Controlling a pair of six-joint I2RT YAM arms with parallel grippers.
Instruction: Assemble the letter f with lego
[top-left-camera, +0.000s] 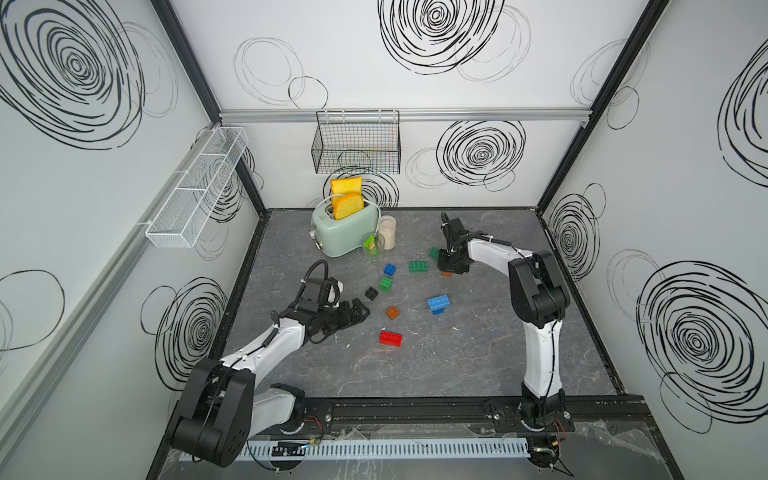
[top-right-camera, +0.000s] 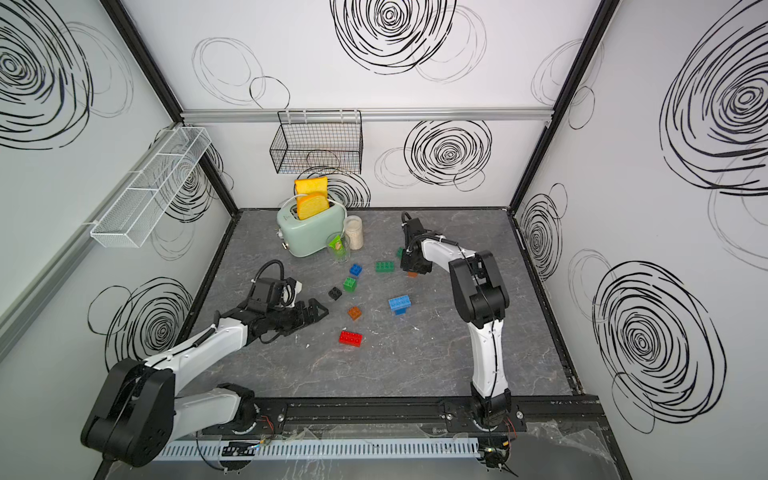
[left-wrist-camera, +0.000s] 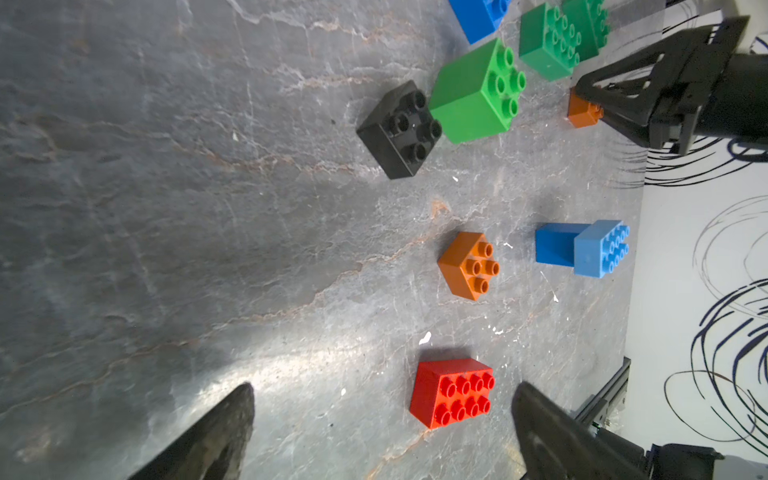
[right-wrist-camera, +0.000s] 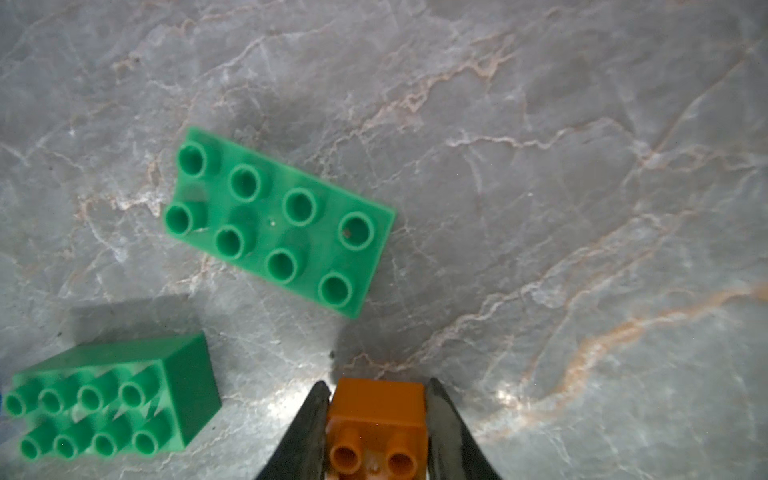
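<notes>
My right gripper is shut on an orange brick (right-wrist-camera: 376, 408), its fingers on either side, at the back right of the table. The left gripper is open and empty, at the left of the loose bricks. A light blue brick (left-wrist-camera: 597, 249) sits on top of a darker blue brick (left-wrist-camera: 553, 243). Loose on the table are a red brick (left-wrist-camera: 452, 392), another orange brick (left-wrist-camera: 469, 266), a black brick (left-wrist-camera: 400, 132), a bright green brick (left-wrist-camera: 472, 92) and a blue brick (top-left-camera: 389, 269). A darker green brick (right-wrist-camera: 276, 224) and another darker green brick (right-wrist-camera: 120, 392) lie near my right gripper.
A mint toaster (top-left-camera: 346, 228) with yellow slices stands at the back left, beside a pale cup (top-left-camera: 387, 232) and a clear glass (top-left-camera: 372, 246) with something green. Wire baskets hang on the walls. The front right of the table is clear.
</notes>
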